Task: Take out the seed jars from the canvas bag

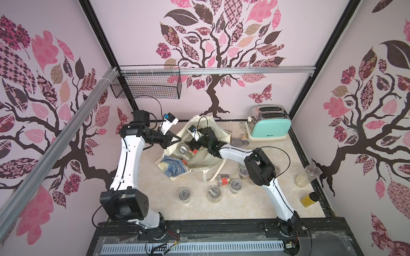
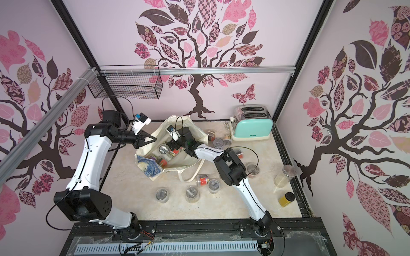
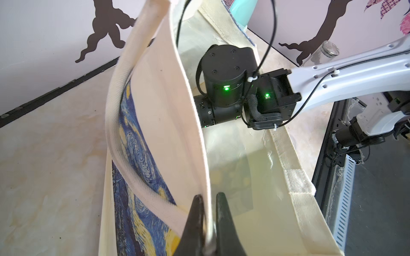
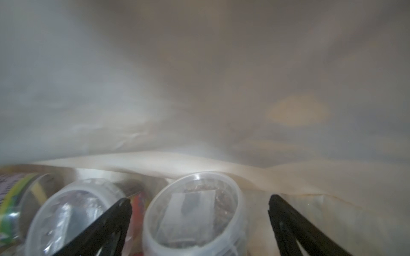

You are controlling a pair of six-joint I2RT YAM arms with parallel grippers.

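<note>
The cream canvas bag (image 1: 200, 164) lies open, with several jars inside, including one with a silver lid (image 1: 183, 149). My left gripper is shut on the bag's upper edge at its left side. My right gripper is open inside the bag, its fingers either side of a clear-lidded jar (image 4: 192, 219); another clear lid (image 4: 72, 213) and a jar with a coloured label (image 4: 17, 200) sit to the left of it.
Several jars stand or lie outside the bag, such as one in front (image 1: 184, 195) and a yellow one (image 1: 309, 199) at front right. A mint toaster (image 1: 270, 127) stands at back right. A wire basket (image 1: 145, 85) hangs above left. The front left table is fairly clear.
</note>
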